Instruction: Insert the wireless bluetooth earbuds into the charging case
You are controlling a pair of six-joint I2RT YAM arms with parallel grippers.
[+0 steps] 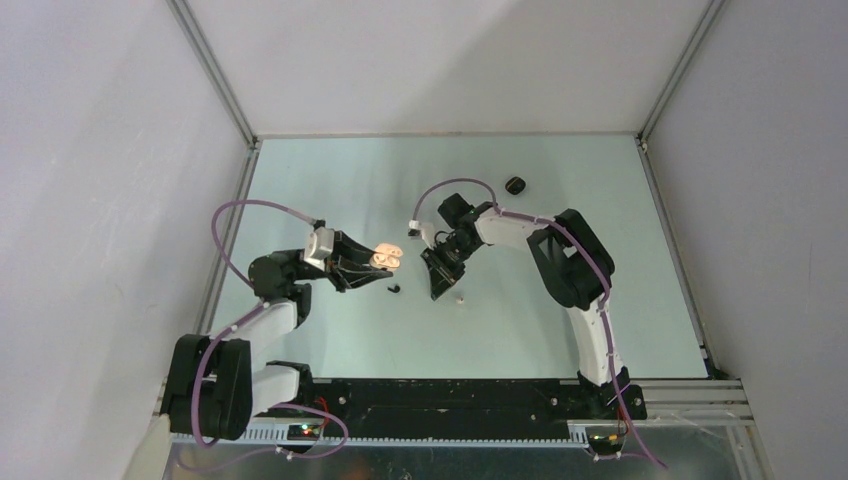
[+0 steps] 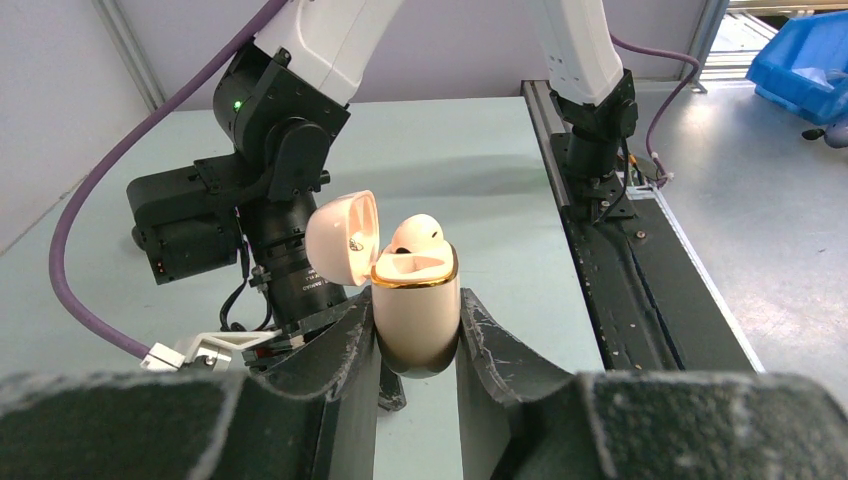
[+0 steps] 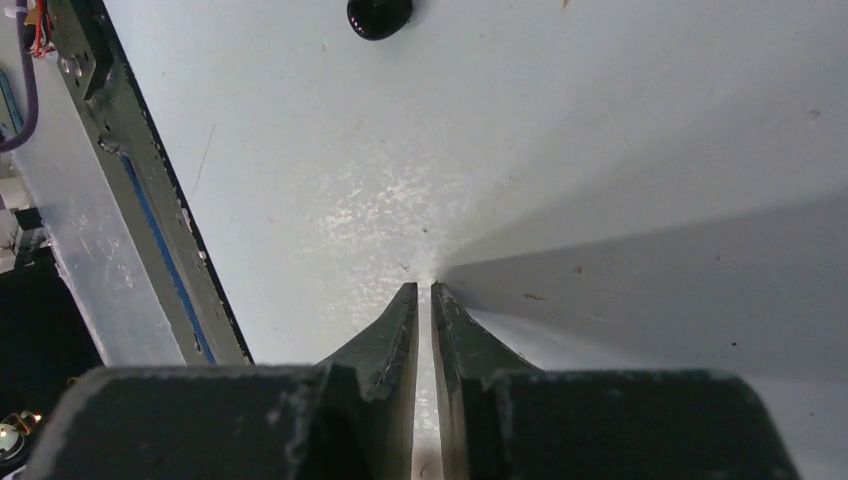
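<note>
My left gripper is shut on the pale pink charging case [image 2: 415, 325], which has a gold rim. Its lid stands open to the left. One pink earbud [image 2: 417, 233] sits at the back of the case; the slot in front looks empty. In the top view, another pale pink earbud [image 1: 460, 299] lies loose on the table, just right of my right gripper [image 1: 436, 297]. Down at the table surface, the right fingertips [image 3: 405, 295] are almost together, only a thin gap between them and nothing held at the tips. The right wrist view shows just a pink sliver low between the fingers.
A small black earbud [image 1: 394, 288] rests on the table between the arms, below the held case. Far back right is a black case [image 1: 515, 185]. The front of the white table [image 1: 470, 350] is clear.
</note>
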